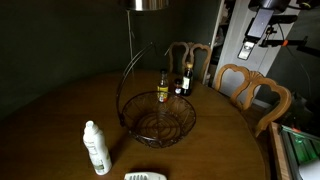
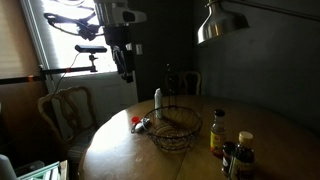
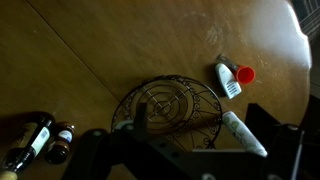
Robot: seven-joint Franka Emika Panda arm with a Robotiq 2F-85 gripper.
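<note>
My gripper (image 2: 112, 72) hangs high above the table, with its two fingers spread apart. In the wrist view the dark fingers (image 3: 140, 112) stand wide of each other, and the basket and the white bottle show between them far below. A black wire basket (image 1: 158, 118) with a tall arched handle sits empty on the brown table (image 1: 215, 150). Close to the basket stands a white bottle (image 1: 97, 148). A white slotted tool (image 1: 146, 176) lies near the front edge in exterior view 1, beside a red object (image 3: 245, 75) seen from the wrist.
Behind the basket are several dark bottles: a yellow-labelled one (image 1: 163, 88), a small jar (image 1: 178, 87) and a taller bottle (image 1: 187, 80). A metal lamp (image 2: 222, 22) hangs over the table. Wooden chairs (image 1: 252, 90) border it. Much of the tabletop is bare.
</note>
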